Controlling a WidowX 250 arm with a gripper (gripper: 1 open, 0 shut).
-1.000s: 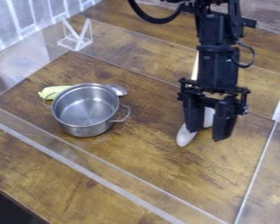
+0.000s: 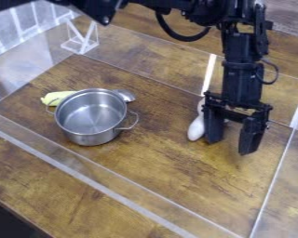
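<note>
My gripper (image 2: 233,132), black, hangs low over the right part of the wooden table, open, its two fingers spread. A white elongated object (image 2: 196,128) lies just left of it, partly hidden behind the left finger; whether they touch I cannot tell. A steel pot (image 2: 90,115) with side handles stands to the left on the table.
A yellow item (image 2: 56,98) and a small silver object (image 2: 126,95) lie behind the pot. Clear plastic walls edge the work area. The front middle of the table (image 2: 152,186) is bare.
My gripper has moved a little to the right compared with earlier. The pot has not moved.
</note>
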